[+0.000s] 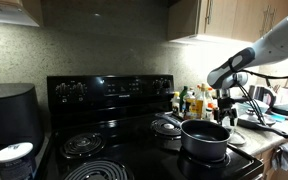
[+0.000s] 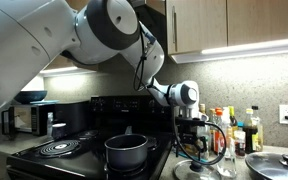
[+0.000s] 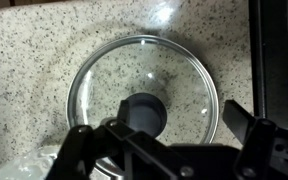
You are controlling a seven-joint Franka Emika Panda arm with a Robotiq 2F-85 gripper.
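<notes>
A round glass lid (image 3: 199,85) with a metal rim and a black knob (image 3: 144,114) lies flat on the speckled counter in the wrist view. My gripper is over it, open, with its fingers spread to either side of the knob and nothing held between them. In exterior view 2 the gripper hangs above the counter to the right of the stove, its tips hard to make out. A black pot (image 1: 205,140) without a lid stands on the right front of the stove, to the left of the arm.
Several bottles (image 2: 250,130) line the back wall behind the gripper. A lidded pan (image 2: 276,163) sits to the right on the counter. The stove edge (image 3: 271,60) runs beside the glass lid. A clear object (image 3: 24,165) shows at the wrist view's lower left.
</notes>
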